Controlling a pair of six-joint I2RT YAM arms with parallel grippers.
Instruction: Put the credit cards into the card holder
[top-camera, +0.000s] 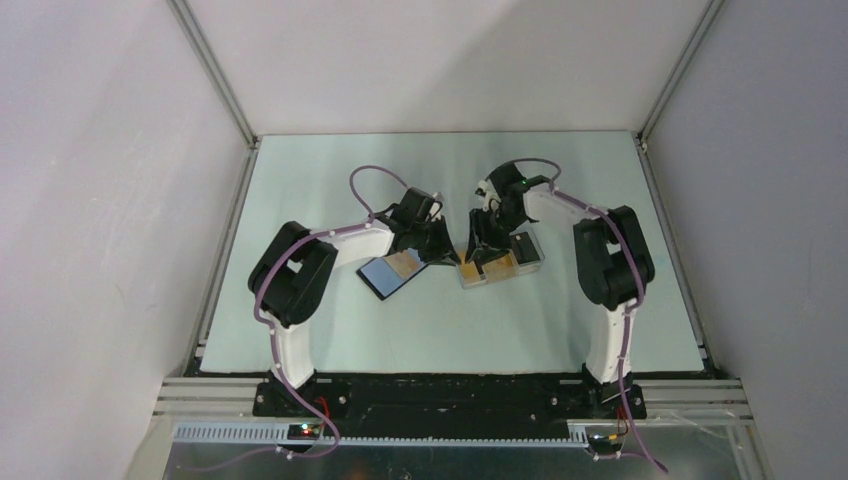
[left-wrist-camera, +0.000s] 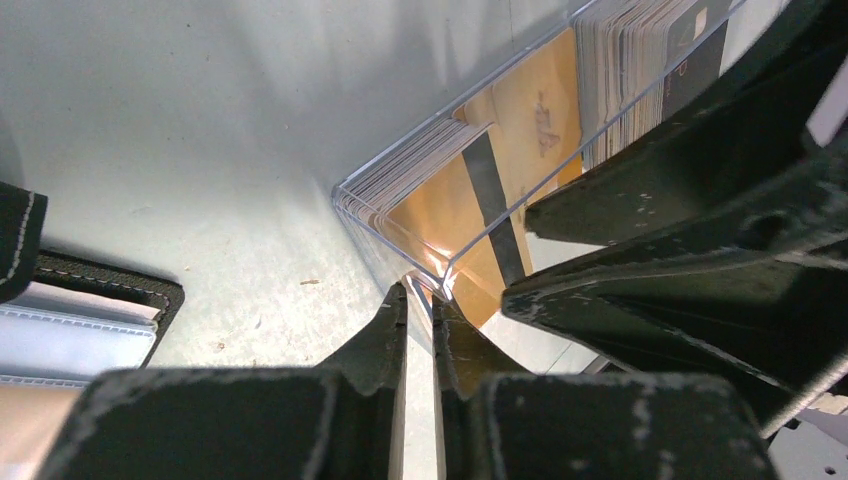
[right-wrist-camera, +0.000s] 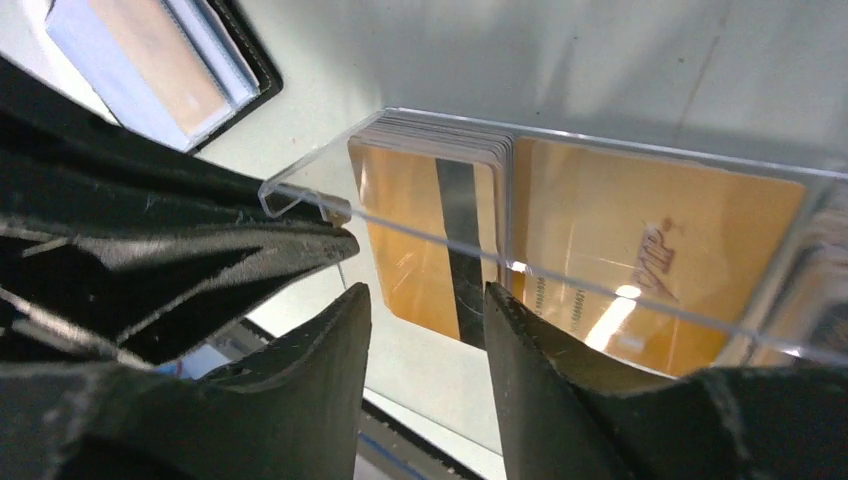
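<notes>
The clear box (top-camera: 533, 259) of cards stands near the middle of the table. My left gripper is shut on its corner wall. Inside, a stack of gold cards (right-wrist-camera: 415, 220) with a dark stripe leans at the box's left end. Over that stack, my right gripper is part open, its fingertips spread above the gold face and no card seen between them. To the left lies the black card holder (top-camera: 383, 279), flat and unfolded, with pale pockets; the left arm covers part of it.
A further gold card (right-wrist-camera: 650, 250) lies flatter beside the stack, and more packed cards (left-wrist-camera: 625, 70) fill the box's far end. Both grippers sit very close together at the box's left end. The table's front (top-camera: 430, 335) is bare.
</notes>
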